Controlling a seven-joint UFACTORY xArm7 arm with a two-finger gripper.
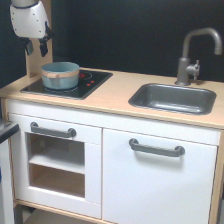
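Observation:
At the upper left, my gripper point(36, 50) hangs above and to the left of the stove, its two dark fingers apart and nothing visible between them. A blue-grey pot point(60, 78) with a brownish rim sits on the black cooktop point(95, 82), near its back left part. The pot is upright and clear of my fingers. What lies inside the pot cannot be made out.
A metal sink point(173, 98) with a dark grey faucet point(187, 60) is set in the right of the wooden counter point(118, 88). Below are a white oven door point(60, 140) and a white cabinet door point(160, 185), both with dark handles.

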